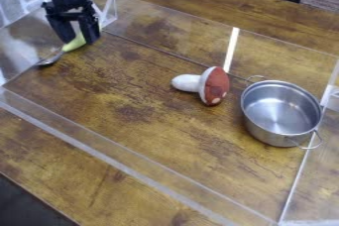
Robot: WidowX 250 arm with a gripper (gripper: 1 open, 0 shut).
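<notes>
My black gripper [71, 28] hangs at the upper left, open, over a pale green elongated object [75, 42] that is partly hidden by it. The green object's metal spoon [51, 59] head lies just below my gripper, near the left side. A mushroom-like toy [212, 86] with a white stem and red cap lies on its side near the middle. A steel pot [279, 113] with two handles stands at the right.
Low clear walls and strips border the wooden table [133, 131]. A white strip [231, 50] stands upright in view behind the mushroom. The lower table is bare.
</notes>
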